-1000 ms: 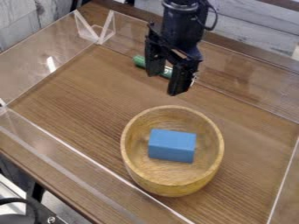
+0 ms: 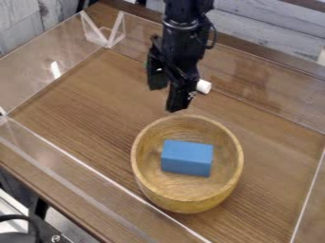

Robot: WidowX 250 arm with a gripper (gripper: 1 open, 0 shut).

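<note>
My gripper (image 2: pixel 172 78) hangs over the back middle of the wooden table, open, its dark fingers pointing down. A small white object (image 2: pixel 203 87) lies just right of it. Something green shows faintly behind the gripper's left side, mostly hidden. A round wooden bowl (image 2: pixel 154 183) stands at the front middle, below the gripper in the view, with a blue block (image 2: pixel 187 158) inside it.
The table (image 2: pixel 76 123) is clear to the left and right of the bowl. Clear side walls edge the table, with a clear bracket at the back left. A dark cable shows at the bottom left corner.
The arm and gripper have moved left, now covering most of the green object that showed earlier. The bowl and blue block have not moved.
</note>
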